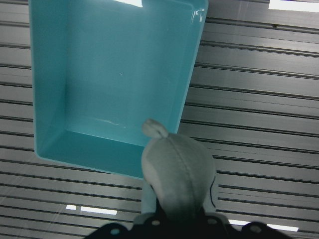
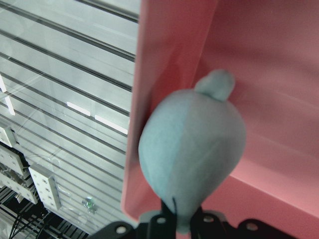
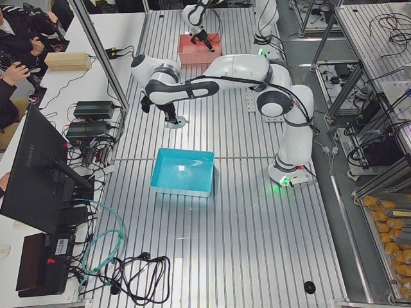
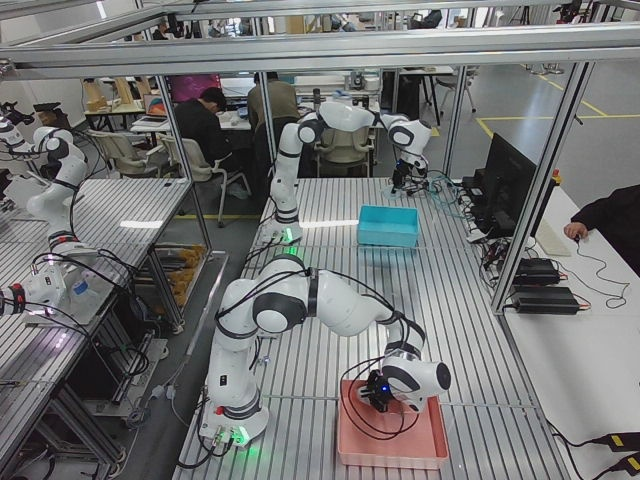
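Note:
A grey plush toy (image 1: 177, 169) hangs in my left gripper, which is shut on it, beside the near edge of a blue bin (image 1: 114, 64). In the camera left view this gripper (image 3: 168, 115) is above the table just beyond the blue bin (image 3: 182, 172). My right gripper is shut on a pale blue plush toy (image 2: 192, 144) at the inside wall of a pink bin (image 2: 269, 124). In the camera right view that arm reaches down into the pink bin (image 4: 392, 450).
Coiled cables (image 3: 138, 276) lie at the table's front left corner. A monitor (image 3: 38, 173) and boxes stand on the side desk. Frame posts rise at the table's edges. The middle of the slatted table (image 3: 244, 205) is largely clear.

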